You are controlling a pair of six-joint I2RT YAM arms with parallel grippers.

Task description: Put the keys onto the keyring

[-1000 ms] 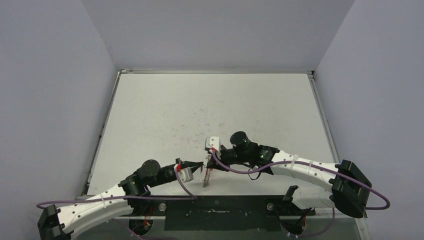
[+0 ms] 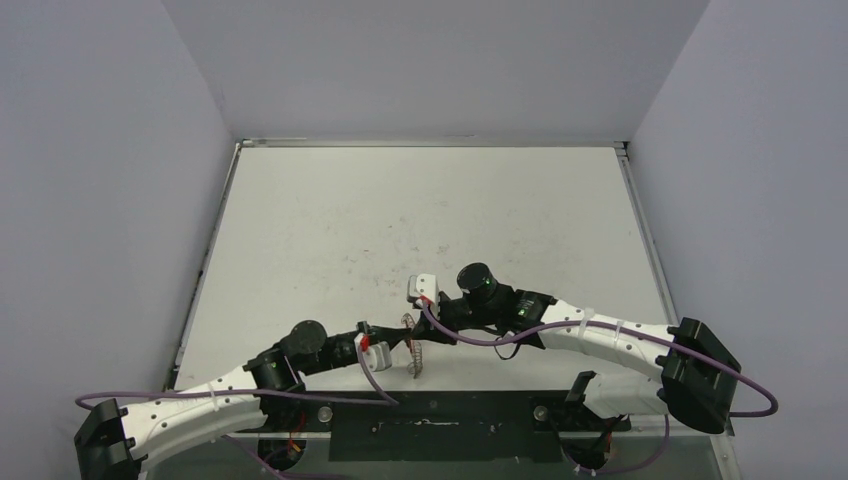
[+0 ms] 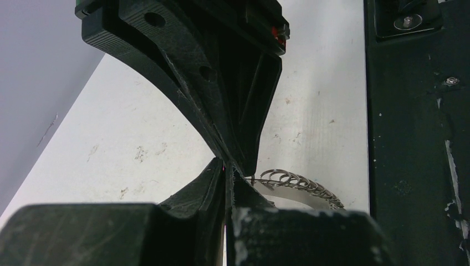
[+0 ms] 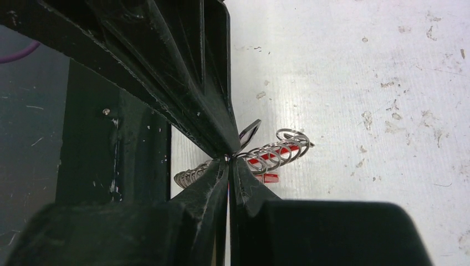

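Observation:
The silver coiled keyring [image 2: 416, 357], with red showing inside its loops, hangs between the two grippers. My right gripper is shut on it, with coils [image 4: 285, 149] spreading to both sides of its fingertips. My left gripper is shut at the same spot, its black fingers [image 4: 194, 111] crossing close to the right fingertips; what lies between them is hidden. A thin metal loop [image 4: 250, 133] stands up beside the meeting tips in the right wrist view. More coil [image 3: 305, 185] shows past the tips in the left wrist view. A key cannot be clearly told apart.
Around and behind the grippers the white table [image 2: 420, 210] is bare, with only scuff marks. Its near edge meets a dark panel [image 2: 445, 425]. Grey walls rise on both sides. The two gripper tips leave almost no room between them.
My left gripper has shifted slightly right and down, up against the right fingertips. The right gripper has moved a little left. The keyring's upper coils now bulge leftward.

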